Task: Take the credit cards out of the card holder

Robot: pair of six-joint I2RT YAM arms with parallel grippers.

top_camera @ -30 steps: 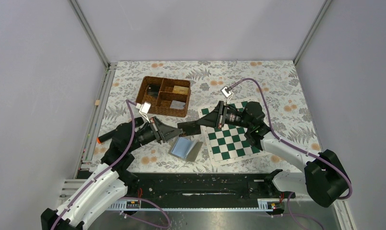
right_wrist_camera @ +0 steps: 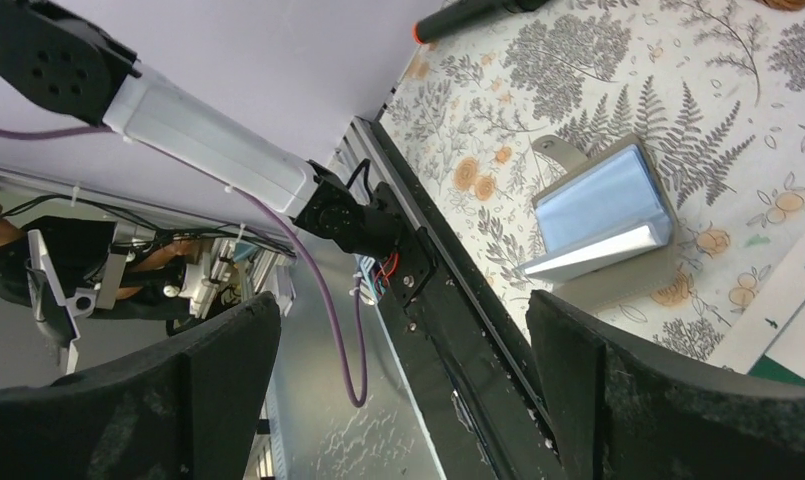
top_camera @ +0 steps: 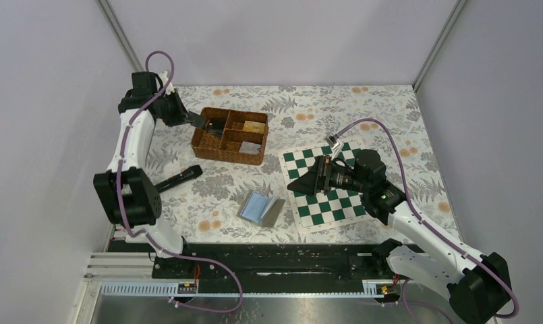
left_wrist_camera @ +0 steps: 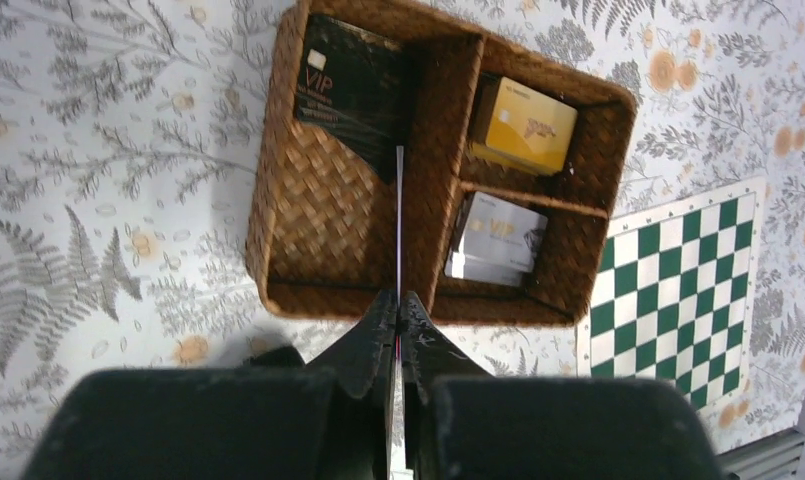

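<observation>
My left gripper is shut on a thin card point(left_wrist_camera: 399, 220), which I see edge-on in the left wrist view. In the top view that dark card point(top_camera: 196, 119) reaches over the left rim of the wicker basket point(top_camera: 229, 156). Dark VIP cards point(left_wrist_camera: 353, 80) lie in the basket's large left compartment, below and beyond the held card. The card holder point(top_camera: 256, 207), with pale blue sleeves, lies spread on the table, front centre. My right gripper stands open above the checkered mat, its fingers wide apart and nothing between them.
Yellow cards point(left_wrist_camera: 526, 125) and white cards point(left_wrist_camera: 496, 238) fill the basket's two smaller compartments. A black microphone point(top_camera: 179, 178) lies left of the card holder. The checkered mat point(top_camera: 309, 219) covers the right of the table. Cloth around the card holder is free.
A second ago both grippers met at a dark card above the card holder. The right has let go and opened, moving slightly right; the left has carried the card to the basket's left side.
</observation>
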